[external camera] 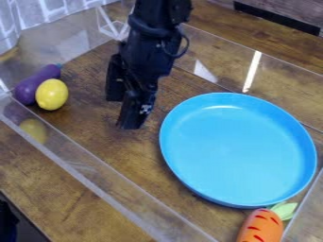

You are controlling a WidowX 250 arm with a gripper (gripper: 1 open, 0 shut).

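My black gripper [124,100] hangs over the wooden surface between the yellow lemon and the blue plate, fingers open with nothing visible between them. The lemon [52,95] lies at the left, with a purple eggplant [34,83] just behind it. The large blue plate [237,151] is empty at the right. An orange toy carrot [260,228] with a pale green top lies at the lower right, below the plate, partly cut off by the frame's bottom edge.
Transparent walls [76,170] run around the work area on the wooden table. Bare wood lies below and left of the plate, and behind it at the top right.
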